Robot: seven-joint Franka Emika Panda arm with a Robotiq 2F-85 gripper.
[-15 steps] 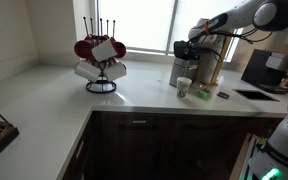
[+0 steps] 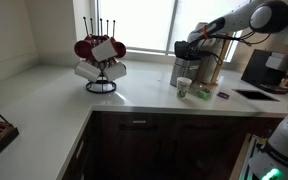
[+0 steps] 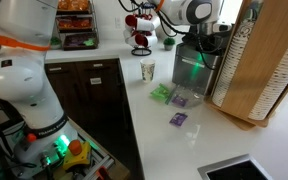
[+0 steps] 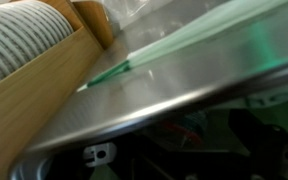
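Observation:
My gripper [image 3: 202,43] is at the mouth of the silver bin [image 3: 192,70], at the back of the counter. In the wrist view, the bin's shiny metal rim [image 4: 149,98] crosses close in front of the camera and hides part of the fingers. The dark finger parts below it stand apart, with nothing seen held between them. Beyond the rim the bin's inside is dark, and its contents are unclear. A patterned paper cup [image 3: 148,71], a green packet [image 3: 162,93] and a purple packet [image 3: 178,119] lie or stand on the counter, away from the gripper.
A ribbed wooden-edged panel [image 3: 254,62] rises right beside the bin. A rack with red mugs [image 2: 101,60] stands farther left. At the counter's front is a black opening with a metal rim [image 3: 234,171]. Much of the white counter [image 2: 44,115] is clear.

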